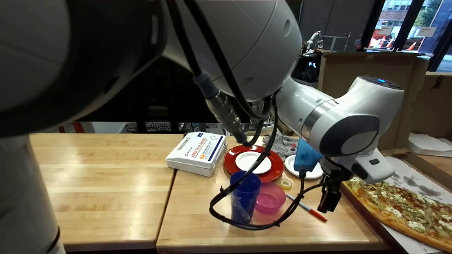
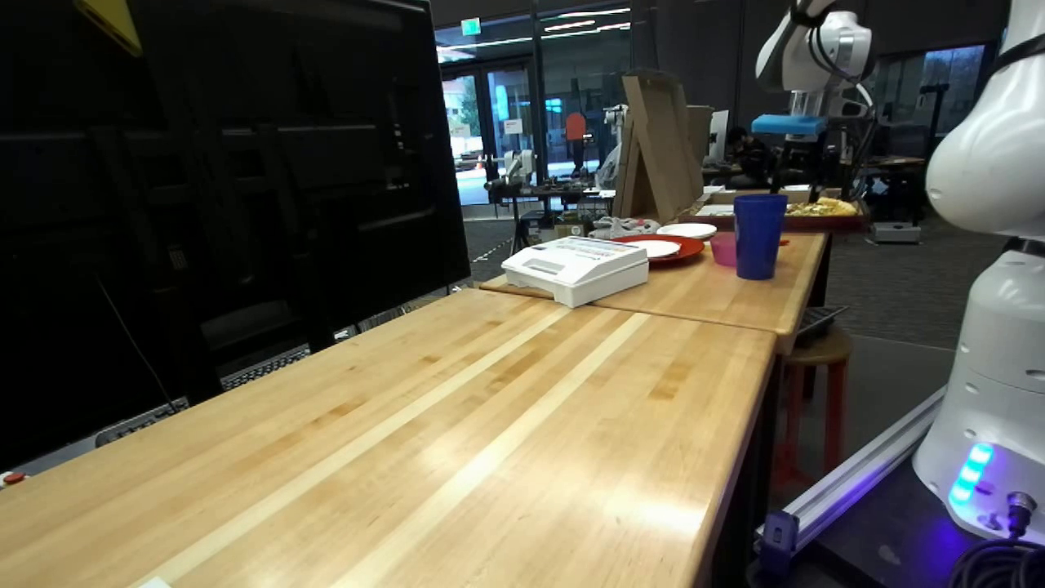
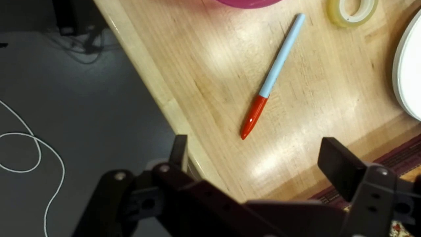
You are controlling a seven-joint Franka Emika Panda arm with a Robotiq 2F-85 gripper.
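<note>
A marker [image 3: 276, 72] with a pale blue barrel and a red cap lies on the wooden table, its cap end pointing toward my gripper in the wrist view. The fingers stand wide open, and nothing is between the fingers. In exterior view 1 my gripper [image 1: 330, 199] hangs above the table, close to the marker's red end [image 1: 317, 215]. From that side only part of the fingers shows, and the cable loop crosses in front of the table items. Exterior view 2 shows the gripper small and far off.
Around the marker are a pink bowl [image 1: 270, 197], a blue cup [image 1: 245, 198], a tape roll [image 3: 352, 12], a white plate [image 3: 412, 69] and a red plate [image 1: 277, 165]. A pizza box [image 1: 360, 203] borders the right. The first aid case [image 1: 197, 152] stands left; the left table is mostly clear.
</note>
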